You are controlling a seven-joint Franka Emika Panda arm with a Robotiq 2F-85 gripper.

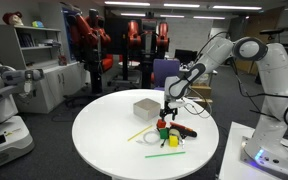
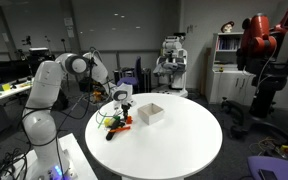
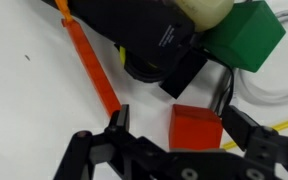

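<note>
My gripper stands open in the wrist view, its two fingers apart. A red block lies in the gap between them as seen from above, nearer the right finger, and nothing is gripped. In exterior view 1 my gripper hangs low over the table, just above the red block. How far the fingertips are above the block cannot be told. Beside it in the wrist view are a green block and a black object.
A light open box stands behind the cluster. A yellow block, a green stick, a white cable ring and an orange strip lie nearby. The left part of the white table is free.
</note>
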